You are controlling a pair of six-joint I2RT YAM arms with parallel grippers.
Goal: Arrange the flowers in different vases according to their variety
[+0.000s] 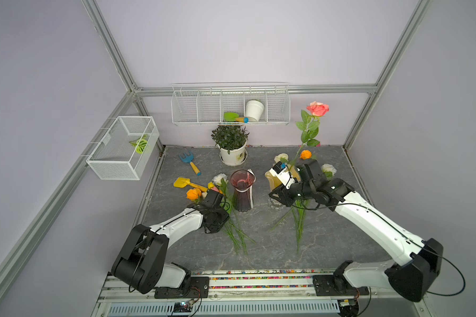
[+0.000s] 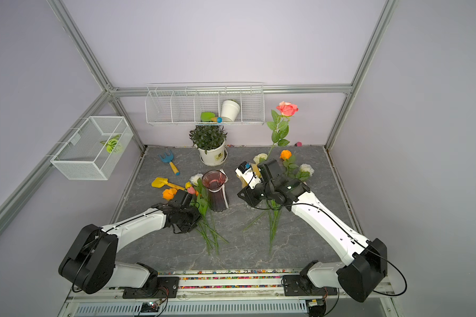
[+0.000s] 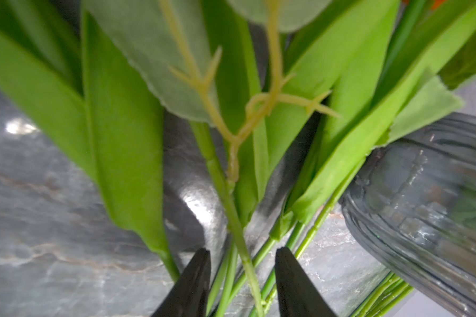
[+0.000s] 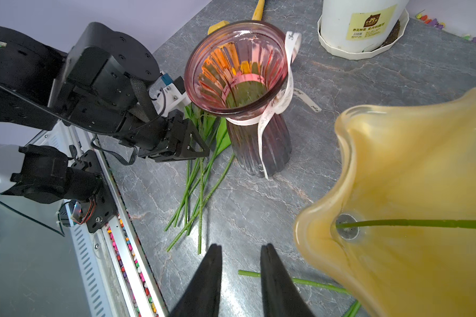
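In the amber vase (image 4: 396, 153) stands a pink rose (image 1: 317, 108); my right gripper is beside the vase's rim, fingers apart, nothing between them in view. The purple vase (image 1: 242, 195) with a white ribbon stands empty at the centre. My left gripper is open low over flowers lying at the left, with several green stems beneath and between its fingertips; their heads include an orange flower (image 1: 193, 194) and a white one (image 1: 220, 179). At the right lie an orange flower (image 1: 305, 154) and white ones (image 1: 328, 169) with long stems.
A potted plant (image 1: 232, 155) stands at the back, a blue rake (image 1: 186, 157) and yellow shovel (image 1: 182, 182) at the left. Wire baskets (image 1: 111, 169) hang on the walls. The front middle of the table is clear apart from stems.
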